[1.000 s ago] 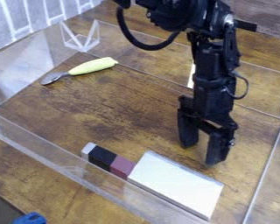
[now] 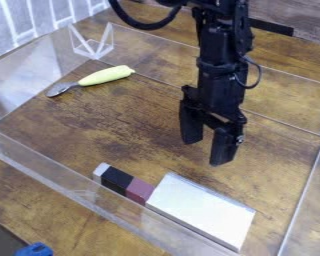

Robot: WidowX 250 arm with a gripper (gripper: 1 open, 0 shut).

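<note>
The black robot arm hangs from the top centre, its open gripper [image 2: 208,138] held over the wooden floor of the tray just right of the middle, with nothing seen between its fingers. A yellow-handled metal utensil [image 2: 64,88] that looks like a spoon lies at the upper left. At the bottom centre lies a toy cleaver with a white rectangular blade and a black, white and maroon handle [image 2: 123,182].
Clear plastic walls [image 2: 43,170] border the tray. A small blue object [image 2: 35,249] sits outside at the bottom left. The middle and left of the floor are otherwise clear.
The arm and gripper have risen and shifted toward the back and slightly left. The objects on the floor have not visibly moved.
</note>
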